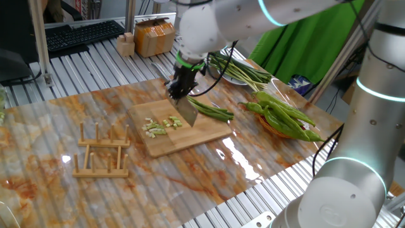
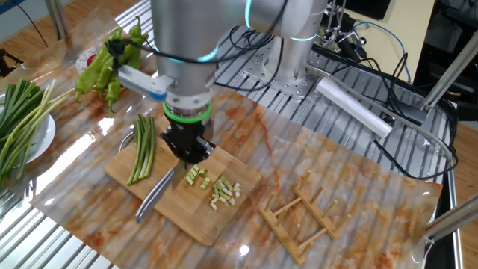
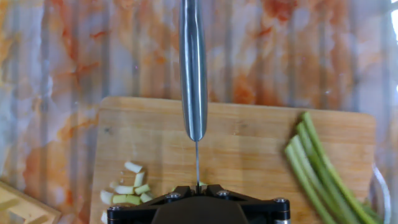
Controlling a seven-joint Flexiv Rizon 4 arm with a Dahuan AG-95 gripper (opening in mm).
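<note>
A knife with a steel handle (image 3: 194,74) and a broad blade (image 1: 185,112) is gripped by my gripper, which is shut on it where handle and blade meet. The blade hangs over the middle of the wooden cutting board (image 1: 171,147), and appears clear of its surface. Long green stalks (image 2: 142,153) lie whole along one side of the board. On the other side of the blade, short cut pieces (image 2: 222,190) are scattered. In the wrist view, my gripper's body hides most of the blade and part of the board.
A wooden peg rack (image 1: 101,158) stands near the board on the cut-piece side. Beyond the stalks are a basket of green peppers (image 1: 281,117) and a plate of more greens (image 2: 26,127). Marbled tabletop lies bare in front of the board.
</note>
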